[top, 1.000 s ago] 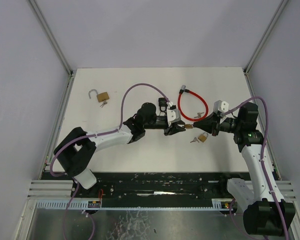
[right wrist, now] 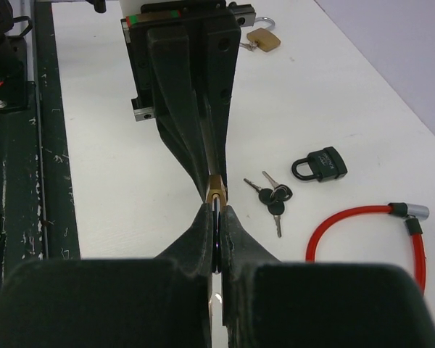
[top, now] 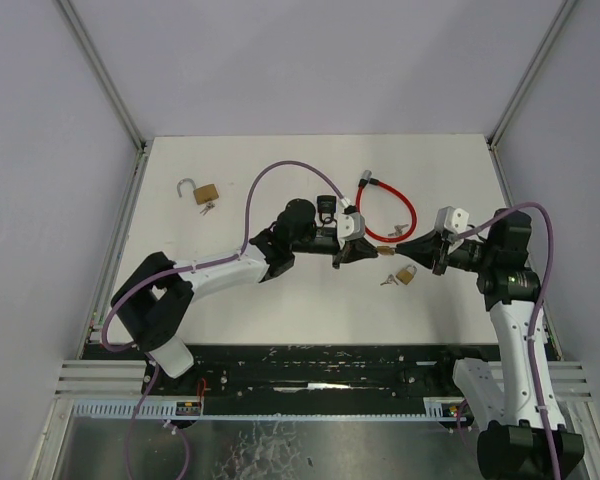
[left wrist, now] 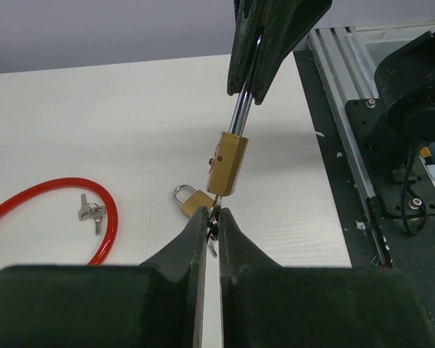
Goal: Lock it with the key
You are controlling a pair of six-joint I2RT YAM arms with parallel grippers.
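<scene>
Held up between the two arms is a brass padlock point(top: 385, 250). In the left wrist view its body point(left wrist: 228, 164) hangs below two shackle bars, with the right gripper shut on the shackle. At the body's lower end, a thin key point(left wrist: 215, 205) shows at the tips of my left gripper, which is shut on it. How deep the key sits in the lock is hard to tell. From the right wrist view, my right gripper is closed on the shackle, with the brass body point(right wrist: 216, 190) just beyond its tips.
A second brass padlock point(top: 406, 274) and keys point(top: 389, 281) lie below the arms. Behind them is a red cable lock point(top: 411, 206) with keys. A black padlock point(right wrist: 322, 164) with keys lies farther left, and an open brass padlock point(top: 206, 194) at far left.
Both grippers and the padlock between them have shifted slightly to the right. The right arm's elbow has swung outward to the right. Both grippers stay shut.
</scene>
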